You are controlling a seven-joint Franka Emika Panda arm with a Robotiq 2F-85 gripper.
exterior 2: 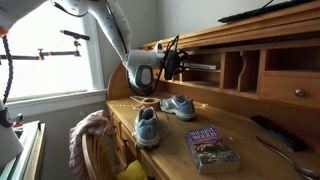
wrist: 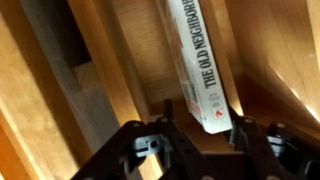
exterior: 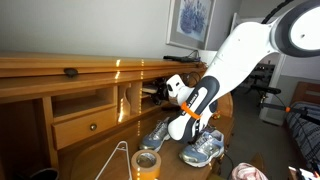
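A book with a pale spine lettered "THE OLD NEIGHBOR…" (wrist: pixel 200 60) stands inside a wooden compartment in the wrist view. Its near end lies between the dark fingers of my gripper, which stand apart at the bottom of that view. Whether either finger touches the book cannot be made out. In exterior view 2 my gripper (exterior 2: pixel 173 62) reaches into the desk's shelf opening. From exterior view 1 it is small and partly lost in the dark cubby.
On the desktop are grey sneakers (exterior: pixel 203 148), a roll of tape (exterior: pixel 147 163) and a paperback (exterior 2: pixel 205 148). Small drawers (exterior: pixel 85 125) and wooden dividers flank the cubbies. A chair with a striped cover (exterior 2: pixel 97 155) stands in front.
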